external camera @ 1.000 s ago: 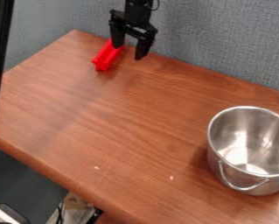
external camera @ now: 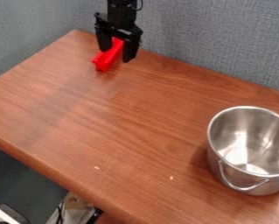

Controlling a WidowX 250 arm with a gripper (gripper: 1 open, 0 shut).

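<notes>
A red elongated object (external camera: 108,57) lies near the back left of the wooden table, angled from front left toward the back. My black gripper (external camera: 117,42) is right over it, fingers spread open around its back end; whether they touch it I cannot tell. A steel pot (external camera: 247,149) with a wire handle stands at the right.
The wooden table (external camera: 118,140) is clear in the middle and front. Grey padded walls (external camera: 212,44) rise behind its back and left edges. Some cables and white hardware lie below the front left edge.
The gripper shifted left over the red object. The pot has not moved.
</notes>
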